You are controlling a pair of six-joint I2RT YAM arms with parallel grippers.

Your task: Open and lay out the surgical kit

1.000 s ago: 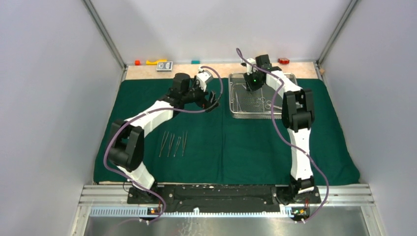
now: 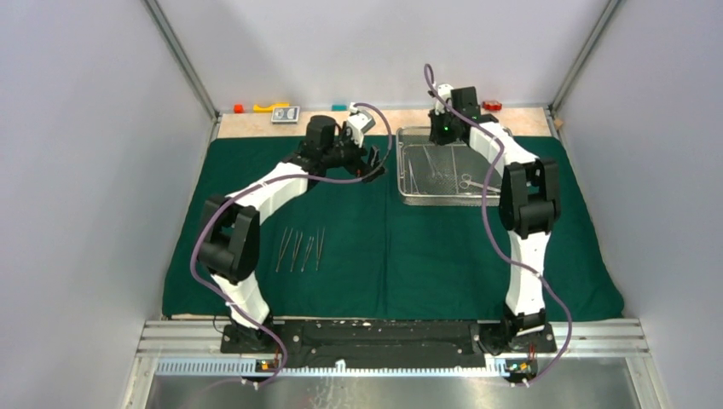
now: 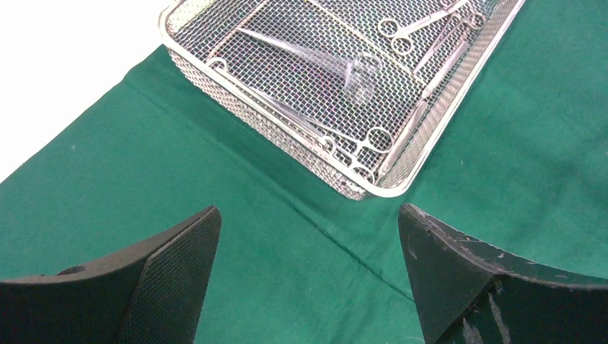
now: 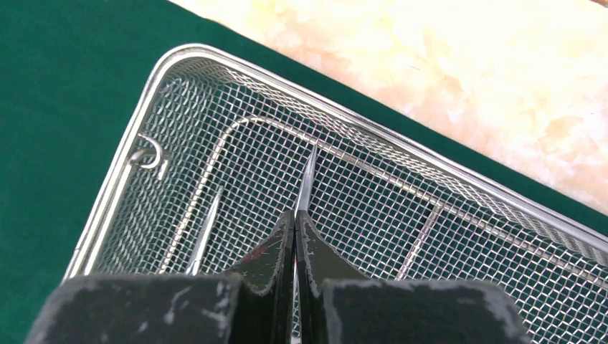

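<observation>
The mesh tray [image 2: 446,202] stands on the green cloth at the right, with several metal instruments inside. Over its far left part is my right gripper, its fingers shut together and nothing seen between them. Beneath and beyond those fingertips a slim pointed instrument [image 4: 307,185] lies on the mesh; my fingers hide the rest of it. Another pointed tip [image 4: 206,231] shows to its left. In the left wrist view, scissors [image 3: 403,34] and a scalpel-like handle [image 3: 409,136] lie in the tray. My left gripper is wide open and empty, over bare cloth left of the tray.
Several slim instruments [image 2: 302,250] lie in a row on the cloth at front left. Along the back strip sit a small grey box [image 2: 286,114], a yellow piece [image 2: 271,107] and a red piece [image 2: 491,106]. Cloth in front of the tray is clear.
My right arm has shifted a little rightward, its gripper toward the tray's back edge. The left gripper has moved slightly right and toward the back. The laid-out row is unchanged.
</observation>
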